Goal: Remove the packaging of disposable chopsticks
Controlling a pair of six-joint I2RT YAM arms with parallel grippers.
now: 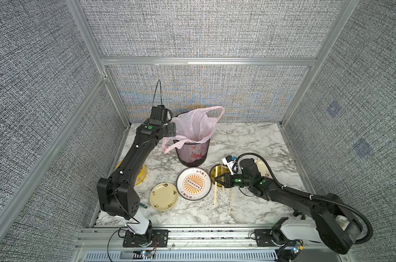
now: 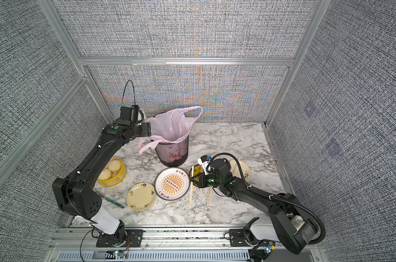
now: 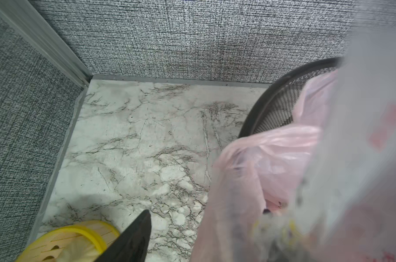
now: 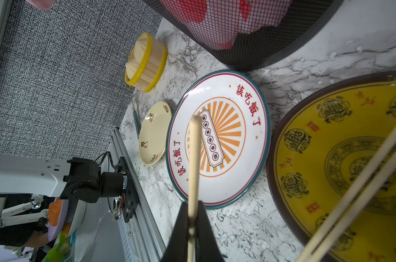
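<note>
My left gripper [image 1: 171,129] is beside the bin's left rim, over the edge of the pink bag [image 1: 193,126]. In the left wrist view a dark finger [image 3: 134,238] stands well apart from a clear, blurred plastic wrapper [image 3: 364,131] with red print. The wrapper covers the right side, hides the other finger and seems to cling there. My right gripper [image 1: 219,180] is low over the table, shut on a pale wooden chopstick [image 4: 194,161] that rises bare between its fingers. Whether a second stick lies behind it cannot be told.
Two more bare chopsticks [image 4: 364,187] lie across the yellow plate [image 4: 289,148]. A white patterned plate [image 1: 193,183], a cream dish [image 1: 164,196] and a yellow steamer [image 2: 121,174] with buns stand leftward. The black mesh bin [image 2: 173,157] is behind them.
</note>
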